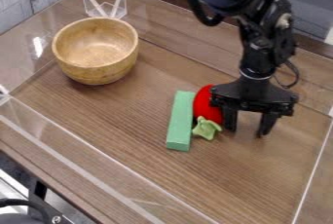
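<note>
My black gripper (255, 106) reaches down from the upper right onto the red object (212, 99), whose right part it hides. Its fingers straddle that side; whether they hold it I cannot tell. A green star-like piece (205, 129) touches the red object at its lower end. A mint-green bar (182, 121) lies just left of both, lengthwise front to back.
A wooden bowl (96, 51) sits at the upper left. The wooden table (92, 160) is clear at the front and to the right, with an edge along the back right.
</note>
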